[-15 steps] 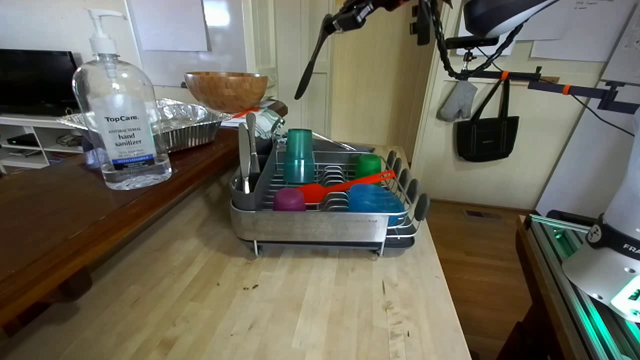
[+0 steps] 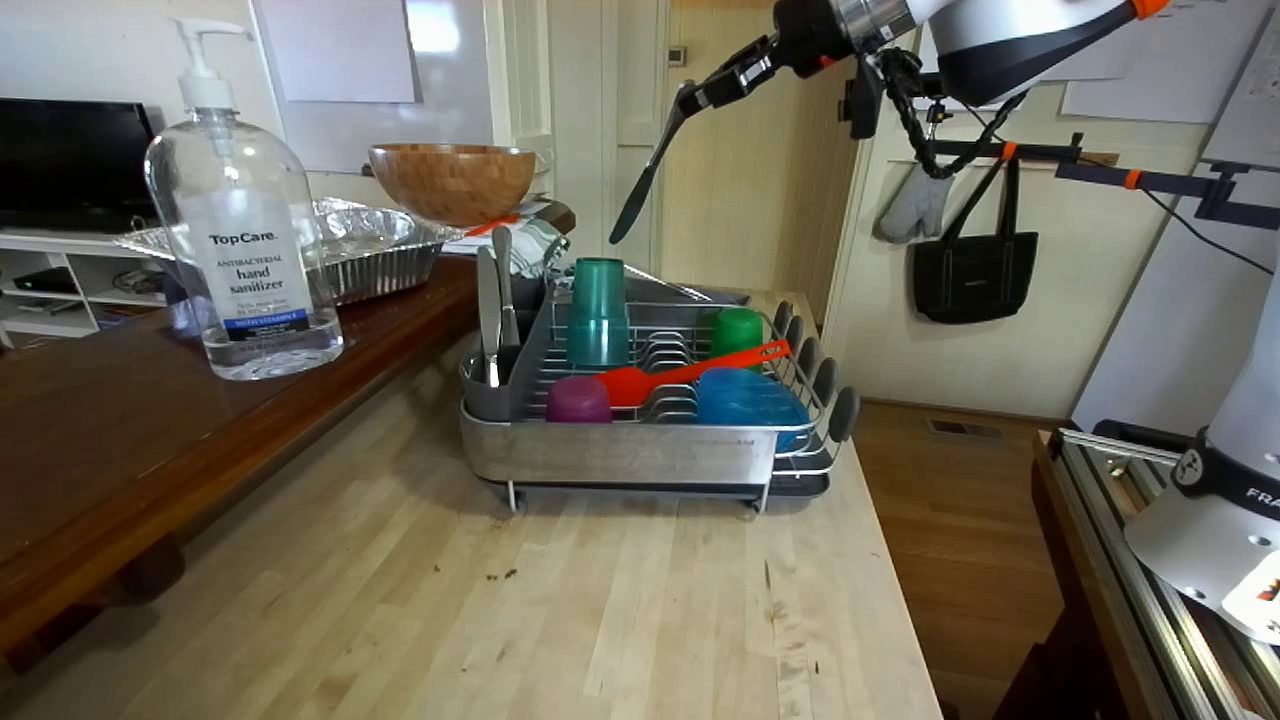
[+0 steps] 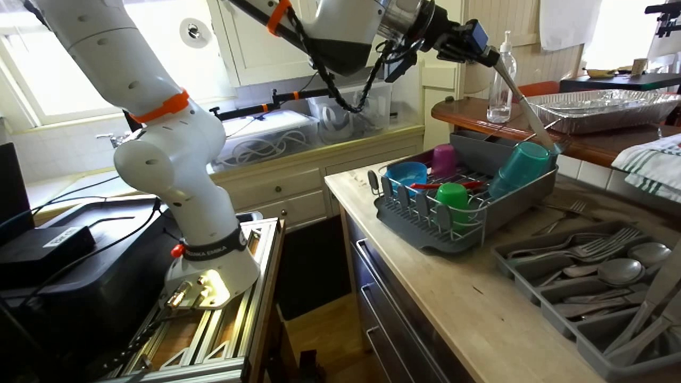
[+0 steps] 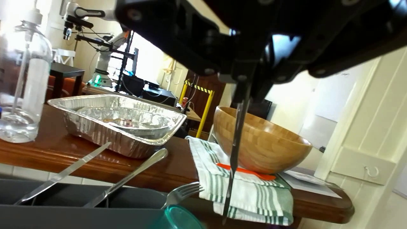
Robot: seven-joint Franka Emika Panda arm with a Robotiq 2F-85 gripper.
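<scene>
A table knife [image 2: 649, 178] hangs blade down from my gripper [image 2: 687, 98], which is shut on its upper end. In exterior view 2 the knife [image 3: 524, 105] slants past the teal cup [image 3: 520, 167]. Its tip is above the dish rack [image 2: 624, 454] in exterior view 1, apart from the cups. The wrist view has the knife [image 4: 235, 152] edge-on below my gripper. The rack's grey utensil holder [image 2: 488, 394] holds two upright utensils at its near end; a fork [image 4: 183, 193] stands farther along in the wrist view.
Purple, blue and green cups and a red spatula [image 2: 684, 373] sit in the rack. A cutlery tray [image 3: 542, 300] is beside it. On the brown counter are a sanitizer bottle [image 2: 246, 240], foil pan [image 4: 126, 118], wooden bowl [image 4: 263, 141] and striped towel [image 4: 248, 198]. The near wooden worktop is clear.
My gripper and the knife have come lower and shifted to the right in exterior view 1. The rack and its contents stay put. Green light on the robot base has gone.
</scene>
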